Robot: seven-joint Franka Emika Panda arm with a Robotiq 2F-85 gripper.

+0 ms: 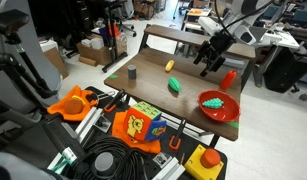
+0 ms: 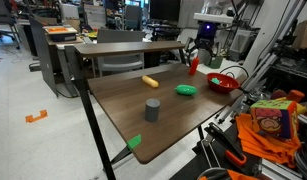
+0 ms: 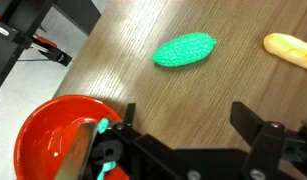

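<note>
My gripper is open above the wooden table, with nothing between its fingers. Left of it in the wrist view is the red bowl, partly cut off by the frame. A teal-green object lies inside the bowl; the gripper covers part of it in the wrist view. On the bare wood lie a green oval object and a yellow elongated object. Exterior view 1 has the gripper beyond the bowl, near a red upright item.
A grey cylinder stands toward one end of the table. The shelf board runs along one long side. Beside the table, an orange cloth lies under a colourful cube. Bare wood surrounds the green and yellow objects.
</note>
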